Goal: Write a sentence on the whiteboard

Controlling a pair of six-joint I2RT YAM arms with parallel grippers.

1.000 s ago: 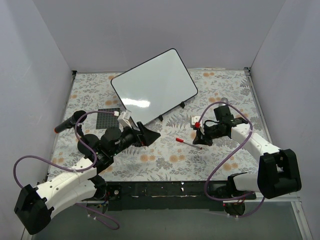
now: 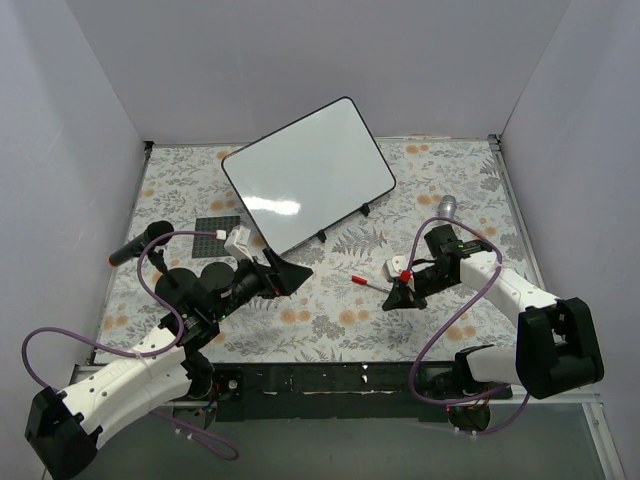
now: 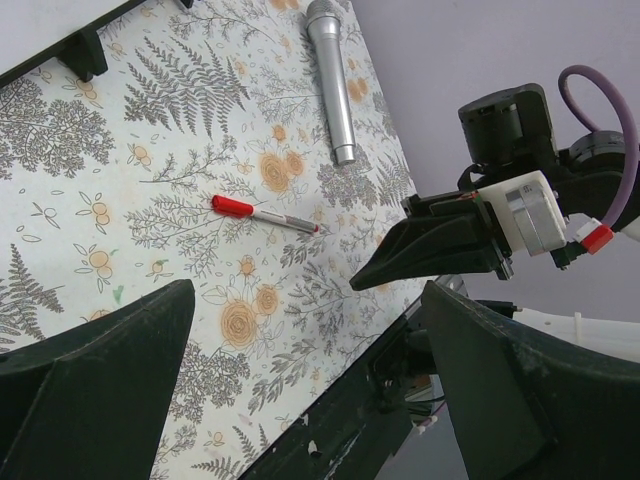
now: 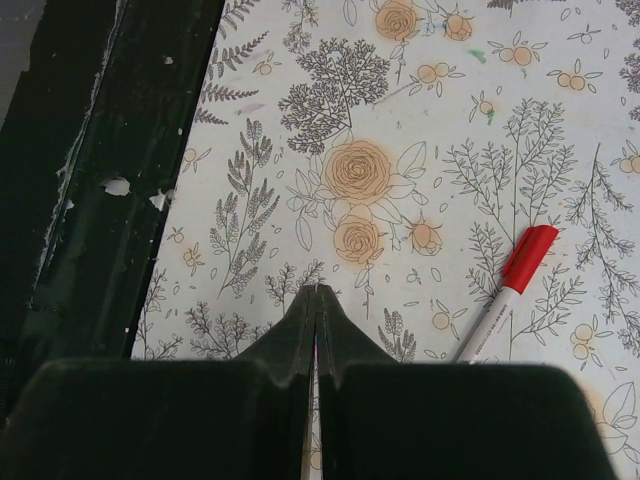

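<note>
A red-capped marker (image 2: 371, 285) lies on the floral tablecloth, right of centre in the top view. Seen from the left wrist it is whole, its cap (image 3: 232, 206) pointing left. My right gripper is shut with nothing between its fingers; the marker (image 4: 505, 296) rests to its right, apart from it, the lower end covered by the gripper body. Wide apart stand the fingers of my left gripper, empty, above the table's left-centre part. The whiteboard (image 2: 310, 170) leans at the back, blank apart from a glare streak.
A silver microphone (image 3: 332, 80) lies at the right of the table. Left of the whiteboard is a dark grid mat (image 2: 217, 236), and a dark cylinder (image 2: 140, 243) is near the left edge. Black feet (image 2: 322, 236) support the board. Cloth around the marker is clear.
My right gripper has moved toward the table's front edge, away from the marker, staying shut. The marker has stayed put. The left arm has shifted slightly left.
</note>
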